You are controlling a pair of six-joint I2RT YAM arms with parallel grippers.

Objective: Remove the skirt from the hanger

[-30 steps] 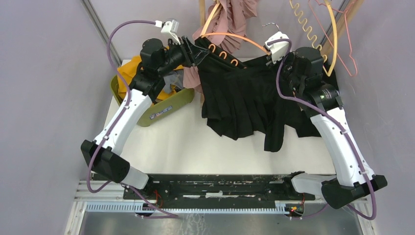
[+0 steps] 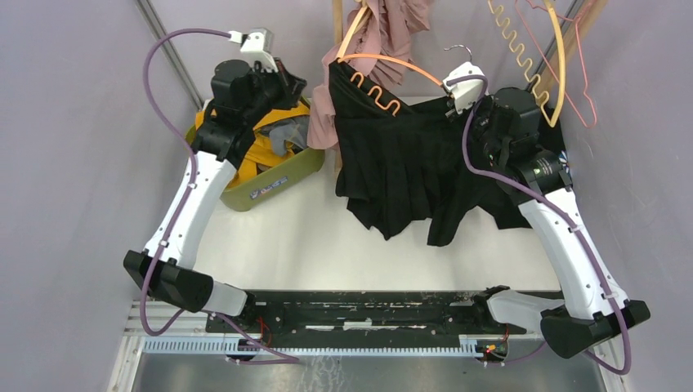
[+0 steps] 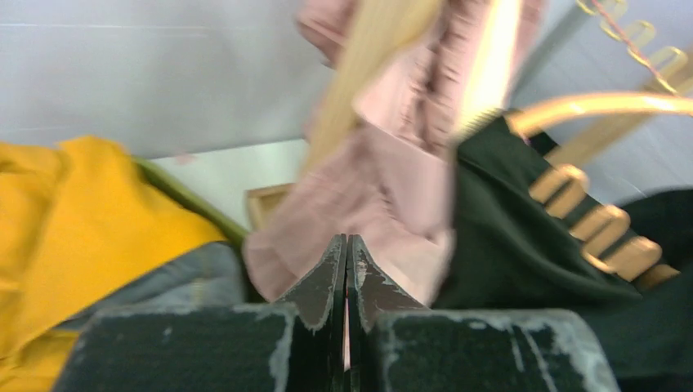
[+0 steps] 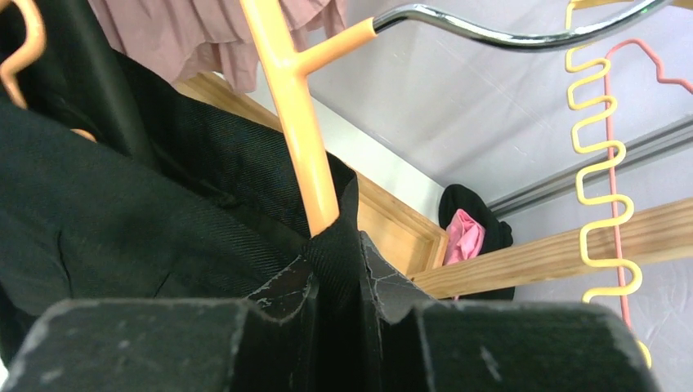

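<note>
The black skirt (image 2: 384, 171) hangs from the orange hanger (image 2: 384, 60), draped over its left end and wavy clips. My left gripper (image 2: 284, 82) is left of the skirt, apart from it; in the left wrist view its fingertips (image 3: 333, 269) nearly meet, with a thin gap between them. My right gripper (image 2: 458, 106) is shut on black skirt fabric at the hanger's right part; in the right wrist view the fabric wraps the orange bar (image 4: 306, 155) just beside the metal hook (image 4: 515, 37).
A green bin (image 2: 278, 181) of yellow and grey clothes stands at left. Pink clothing (image 2: 392, 33) hangs behind the skirt on the wooden rack. Yellow (image 2: 557, 49) and pink wire hangers hang at upper right. The white floor in front is clear.
My left gripper has moved left, away from the skirt's left edge. The skirt's lower hem has shifted slightly left. My right gripper is nearly still.
</note>
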